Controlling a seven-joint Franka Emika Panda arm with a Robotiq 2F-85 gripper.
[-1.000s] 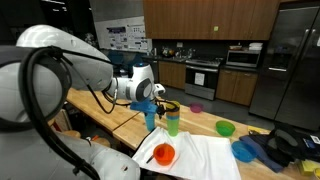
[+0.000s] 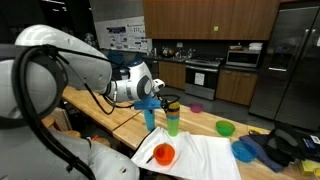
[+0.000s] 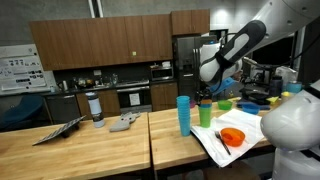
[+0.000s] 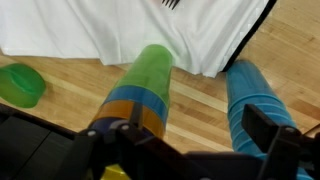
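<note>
My gripper is open, its dark fingers apart at the bottom of the wrist view. Near its left finger a stack of cups [image 4: 146, 82] shows green, blue and orange, with some yellow at the lower edge. To the right rises a stack of light blue cups [image 4: 252, 100], close to the other finger. In the first exterior view the green-bottomed stack [image 2: 173, 126] stands just right of the blue stack [image 2: 150, 117], with the gripper at their tops. The second exterior view also shows the blue cups [image 3: 183, 116] and the green stack [image 3: 205, 116] side by side.
A white cloth [image 2: 200, 152] covers the table's near side. On it are an orange bowl [image 2: 164, 154] and a dark utensil. Green [image 2: 225, 128] and blue bowls [image 2: 243, 151] stand to the right, beside a dark bag [image 2: 283, 146]. Bare wood lies left in the second exterior view.
The wrist of my arm has tilted and shifted slightly above the cups. Both stacks, the bowls and the cloth look unmoved.
</note>
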